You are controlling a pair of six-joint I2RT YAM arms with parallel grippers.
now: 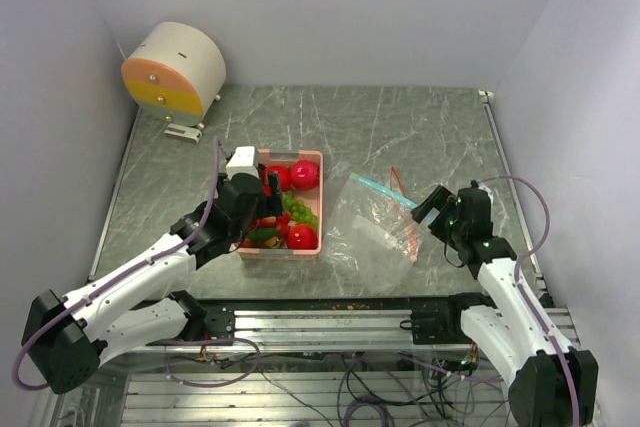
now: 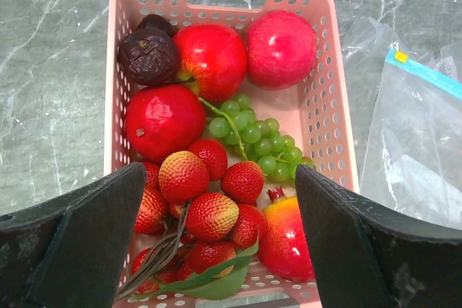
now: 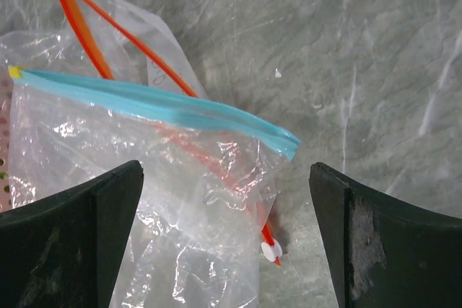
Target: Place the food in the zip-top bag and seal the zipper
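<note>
A pink basket (image 2: 332, 120) holds red round fruits (image 2: 281, 48), a dark wrinkled fruit (image 2: 148, 55), green grapes (image 2: 256, 135), strawberries (image 2: 209, 218) and a pomegranate (image 2: 285, 243). My left gripper hangs open over it. Right of the basket a clear zip bag (image 3: 144, 200) lies flat, its blue zipper strip (image 3: 188, 110) across the top and a yellow slider at the left end. A red-edged bag (image 3: 79, 19) lies partly under it. My right gripper stands open above the bag's right part, with nothing between its fingers.
A cream cabinet (image 1: 175, 57) with orange and yellow front stands at the back left. The marble table (image 1: 400, 117) is clear at the back. Walls close in on both sides, and cables lie below the front edge.
</note>
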